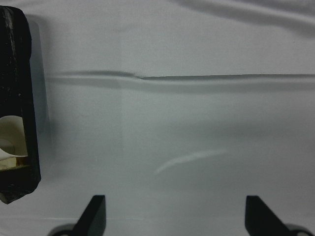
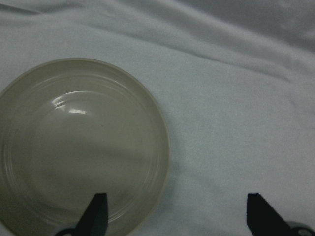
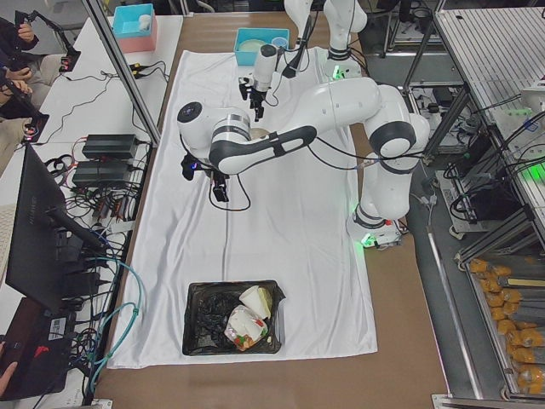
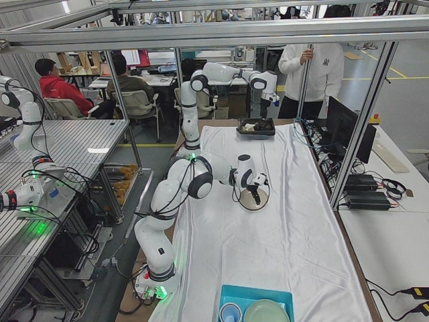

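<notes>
A greenish-grey plate (image 2: 81, 142) lies on the white cloth, seen from above in the right wrist view; in the camera right view my right gripper (image 4: 257, 191) hangs over this plate (image 4: 246, 203). Its fingers stand open with nothing between them. My left gripper is also open and empty, above bare cloth, with the edge of a black bin (image 1: 17, 83) at the left of its view. In the camera left view the black bin (image 3: 196, 315) holds a cream cup, crumpled wrappers and dark plastic.
A blue tray (image 4: 228, 292) with a pale green plate and a cup stands at the cloth's opposite end from the bin. The cloth between is mostly clear. A monitor and cables line one side.
</notes>
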